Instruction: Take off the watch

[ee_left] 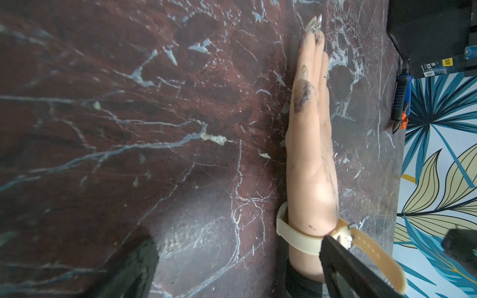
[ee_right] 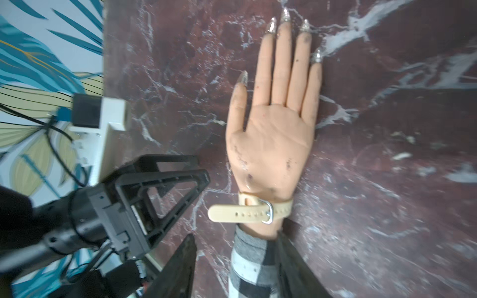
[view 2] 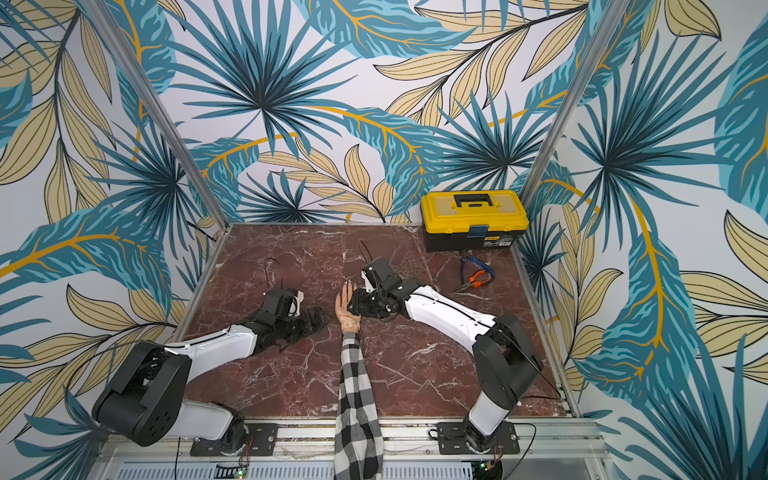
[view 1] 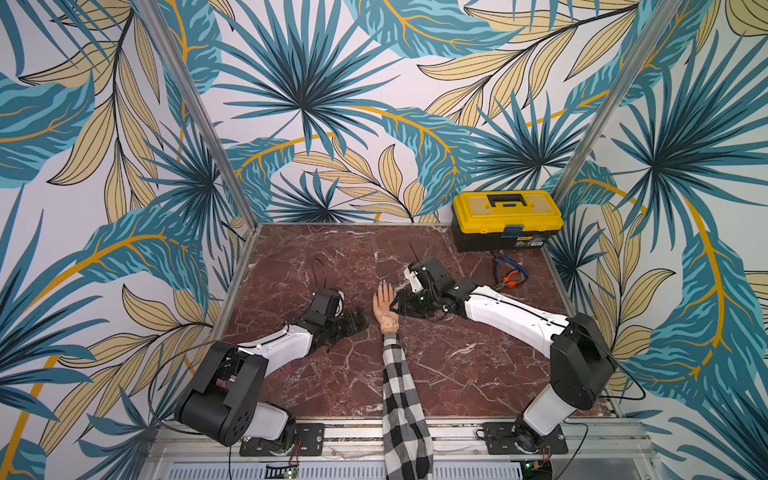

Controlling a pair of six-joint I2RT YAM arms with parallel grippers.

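A cream watch strap (ee_right: pixel 283 209) circles the wrist of a palm-up mannequin hand (ee_right: pixel 273 144). Its metal buckle (ee_right: pixel 269 211) faces up on the palm side, and the long strap tail (ee_right: pixel 231 213) sticks out past the wrist's thumb side. Whether the pin sits in a hole cannot be told; the watch face is hidden. My right gripper hangs above the sleeve near the wrist, fingers apart, with no strap visibly held. To the hand's left, my left gripper (view 1: pixel 357 322) stands open; the left wrist view shows its fingers (ee_left: pixel 131 268) wide apart, the strap (ee_left: pixel 303 242) near one of them.
A checked sleeve (view 1: pixel 404 400) runs to the front edge. The yellow toolbox (view 1: pixel 508 216) and orange-blue pliers (view 1: pixel 509 273) lie at the back right. Bare marble tabletop (view 1: pixel 320 252) spreads behind and left of the hand.
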